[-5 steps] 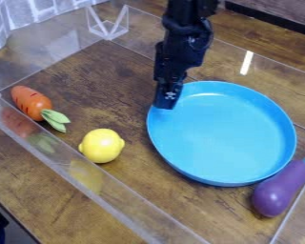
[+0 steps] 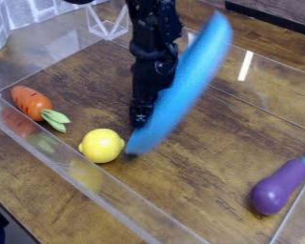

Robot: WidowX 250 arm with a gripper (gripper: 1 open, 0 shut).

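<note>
A blue plate (image 2: 181, 81) is tipped up steeply on edge in the middle of the view, blurred. My black gripper (image 2: 145, 110) is at its left side, partly behind it; whether its fingers touch or grasp the plate is hard to tell.
A carrot (image 2: 31, 105) lies at the left, a yellow lemon (image 2: 102, 145) at the lower middle, a purple eggplant (image 2: 277, 188) at the lower right. Clear walls border the wooden surface (image 2: 206, 191), which is bare at the right except for the eggplant.
The blue plate has gone from lying flat to steeply tilted, its right side raised and swung leftward. My gripper has moved down and a little left.
</note>
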